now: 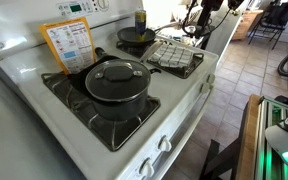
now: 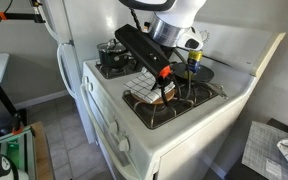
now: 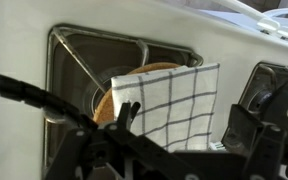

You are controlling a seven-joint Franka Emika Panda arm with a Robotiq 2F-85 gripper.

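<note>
A white cloth with a dark check (image 3: 174, 100) lies over a round brown board or plate (image 3: 105, 107) on a stove burner. The same cloth (image 1: 172, 54) shows near the far end of the stove in the first exterior view, and the cloth (image 2: 144, 88) is partly behind the arm in the second. My gripper is open above the cloth, its black fingers (image 3: 242, 123) wide apart and nothing held between them. From the side, the gripper (image 1: 192, 20) hangs higher than the stovetop, apart from the cloth.
A lidded black pot (image 1: 119, 88) stands on the near burners. Behind the cloth are a dark pan (image 1: 136, 36) and a bottle (image 1: 140, 19). An orange-edged sheet (image 1: 72, 45) leans at the back panel. Knobs (image 1: 165, 145) line the stove's front.
</note>
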